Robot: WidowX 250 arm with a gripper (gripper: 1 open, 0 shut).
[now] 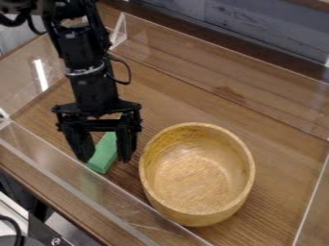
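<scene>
The black robot gripper (98, 142) is low over a green block (106, 159) on the wooden table, just left of a yellow bowl (195, 175). Its two dark fingers point down around the block's upper part, which they partly hide. I cannot tell whether they touch it.
The wooden table (232, 86) is clear behind the bowl and to its right. A pale edge runs along the front left, beside the block. A dark strip runs along the back.
</scene>
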